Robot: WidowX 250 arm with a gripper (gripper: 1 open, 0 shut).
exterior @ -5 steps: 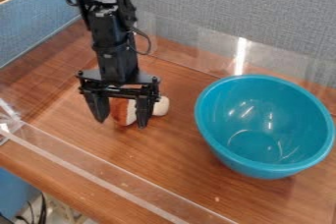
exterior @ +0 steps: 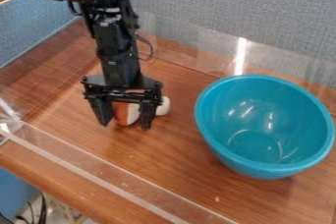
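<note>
My black gripper point(exterior: 125, 112) is lowered to the wooden table, its fingers open on either side of a small cylindrical object point(exterior: 159, 106) with an orange-red body and a whitish end. The gripper's body hides much of that object. To the right stands an empty turquoise bowl point(exterior: 262, 166).
The wooden table point(exterior: 157, 169) has free room in front of the gripper. A grey textured wall point(exterior: 237, 12) runs behind it, and a light blue padded side point(exterior: 29, 33) is at the left. Cables lie below the table's front left edge.
Over the last second the gripper has shifted very slightly around the object; otherwise the scene looks the same.
</note>
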